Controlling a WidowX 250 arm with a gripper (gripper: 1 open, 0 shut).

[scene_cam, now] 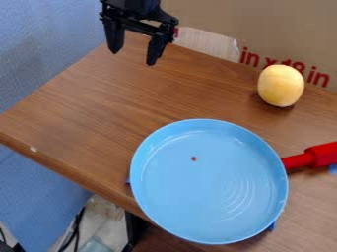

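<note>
My black gripper (133, 50) hangs open over the back left of the wooden table (93, 118), nothing between its fingers. A light blue plate (208, 182) lies at the front right of the table. A pale yellow, rounded object (281, 86) stands at the back right. A red object (314, 157) lies just right of the plate, partly out of frame.
A cardboard sheet (270, 30) with red print stands behind the table. The left and middle of the tabletop are clear. Cables and dark items show below the table's left edge, beside a blue textured surface (33, 59).
</note>
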